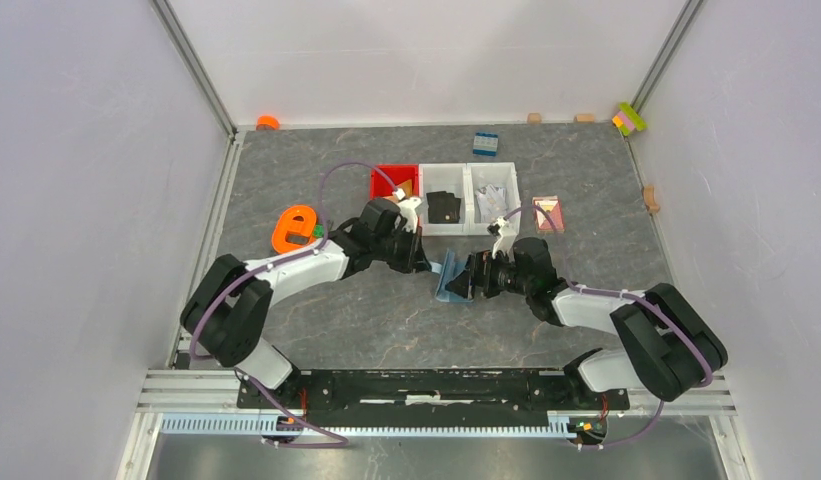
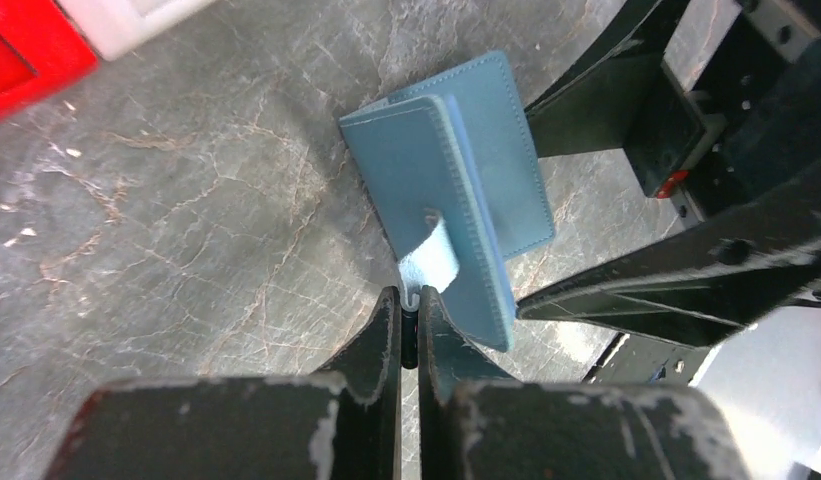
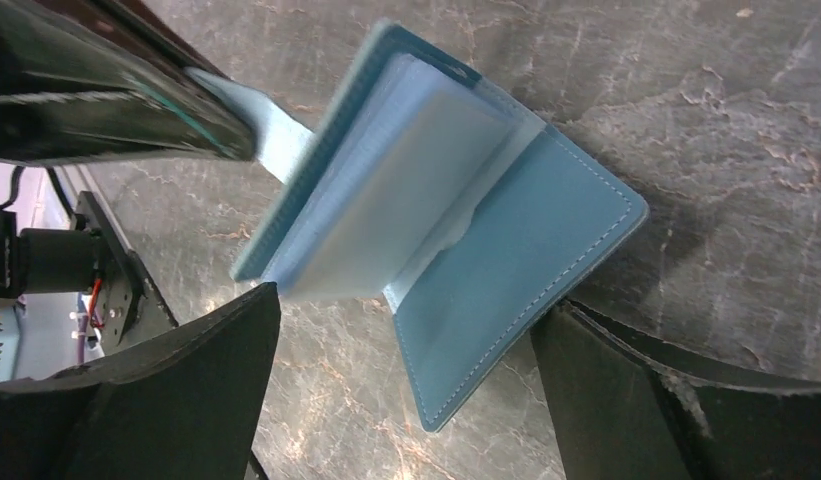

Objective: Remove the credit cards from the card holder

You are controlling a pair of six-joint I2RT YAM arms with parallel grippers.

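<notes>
The blue card holder [image 1: 448,285] rests partly folded on the grey table, its clear sleeves [image 3: 396,190] facing my right gripper. My left gripper is shut on the pale strap [image 2: 429,262] on the holder's cover, which it holds raised. My right gripper is open over the holder's other half, one finger at the edge of the sleeve stack and the other at the blue flap. Whether the sleeves contain cards I cannot tell.
A red bin [image 1: 381,180] and two white bins [image 1: 445,175] stand behind the holder. An orange object [image 1: 286,230] lies at left, a small red box [image 1: 548,210] at right. The table in front of the holder is clear.
</notes>
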